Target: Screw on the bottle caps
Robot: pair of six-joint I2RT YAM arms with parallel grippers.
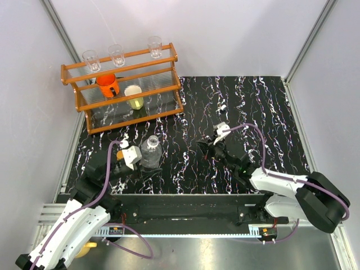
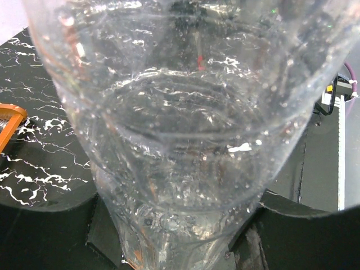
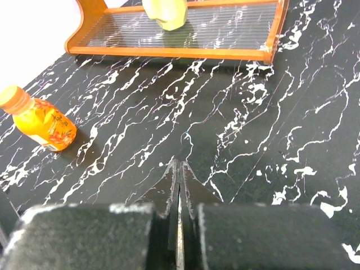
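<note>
A clear plastic bottle (image 1: 151, 155) stands with its bare mouth upward at the left front of the table. My left gripper (image 1: 145, 173) is shut on it, and in the left wrist view the bottle (image 2: 180, 146) fills the space between the fingers. A small white piece (image 1: 223, 108), possibly a cap, lies on the marble beyond my right gripper (image 1: 201, 147). Those right fingers meet at their tips in the right wrist view, nothing visible between them. An orange bottle (image 3: 48, 121) wearing an orange cap (image 3: 13, 99) is mostly hidden behind the left arm from above.
At the back left stands a wooden rack (image 1: 129, 115) carrying several glasses, an orange mug (image 1: 107, 85) and a pale yellow cup (image 1: 134, 97). Bare marble spreads over the middle and right. A dark ledge (image 1: 191, 211) runs along the front.
</note>
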